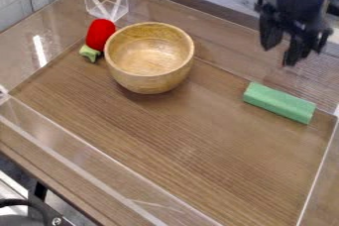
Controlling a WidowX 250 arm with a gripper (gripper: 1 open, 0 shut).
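Observation:
My gripper [279, 37] is at the top right, blurred and partly cut off by the frame's top, with its fingers apart above the table. Below it a light green block [279, 101] lies flat on the wooden table. A wooden bowl [157, 56] sits at the upper left of centre.
Left of the bowl lie a red object with a green end [99, 35] and a clear angular object [103, 2]. The lower half of the table [159, 161] is clear. A dark object shows at the bottom left corner.

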